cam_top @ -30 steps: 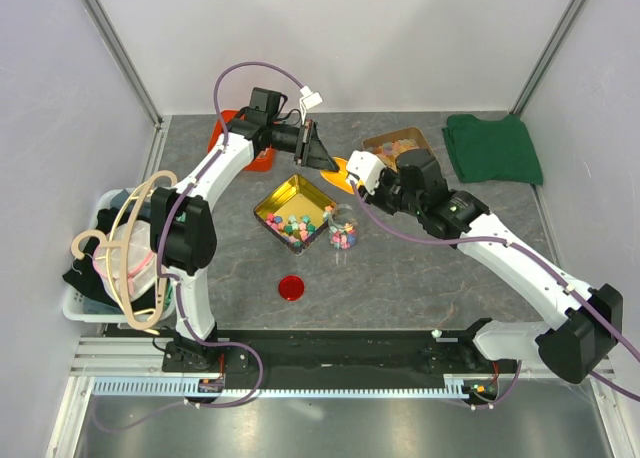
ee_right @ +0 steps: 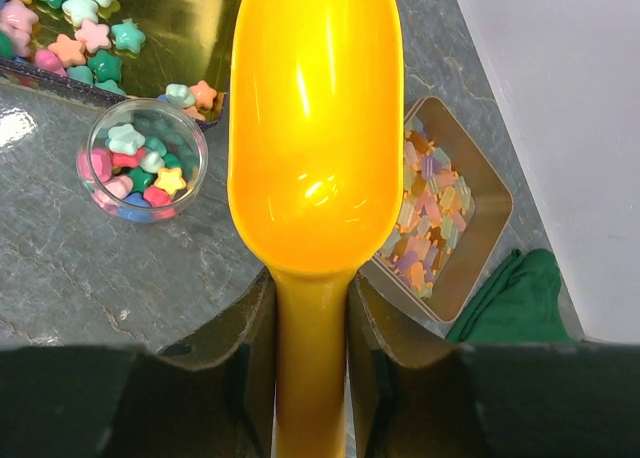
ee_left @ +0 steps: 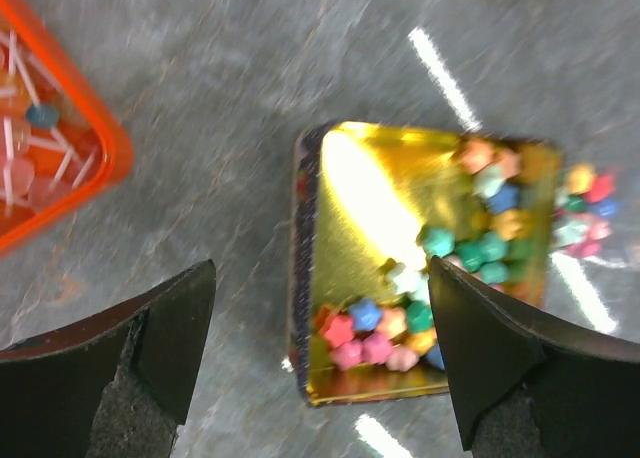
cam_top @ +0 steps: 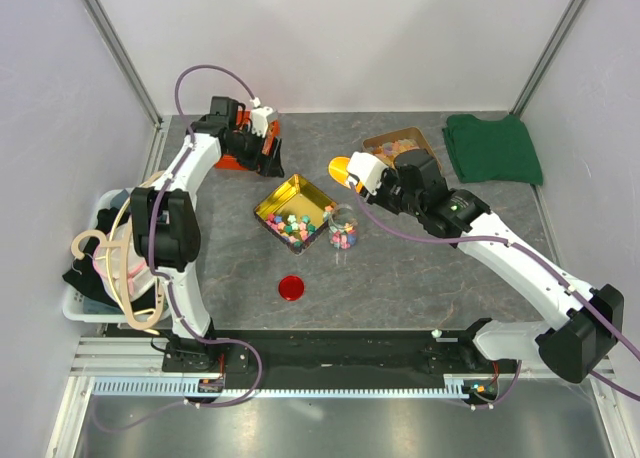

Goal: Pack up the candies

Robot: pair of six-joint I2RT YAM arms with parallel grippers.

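Note:
A yellow scoop (ee_right: 315, 138) is clasped by its handle in my right gripper; its bowl looks empty. In front of the scoop, a clear jar (cam_top: 342, 228) holds several colourful star candies. More star candies (ee_left: 380, 328) lie in the gold-lined tray (cam_top: 303, 190), mostly toward its near side and one edge. My left gripper (cam_top: 271, 161) hangs open over the table between the orange basket (ee_left: 115, 148) and this tray, nothing between its fingers. A small round red lid (cam_top: 291, 288) rests nearer the front.
At the back, a brown box (ee_right: 485, 203) contains pale gummy candies (ee_right: 430, 218). A green cloth (cam_top: 493, 148) is at the back right. To the left stands a white basket (cam_top: 72, 304) with bags. The table's front right area is clear.
My left gripper has moved left, away from beside the scoop, toward the space between orange basket and tray. The right arm with the scoop has barely moved.

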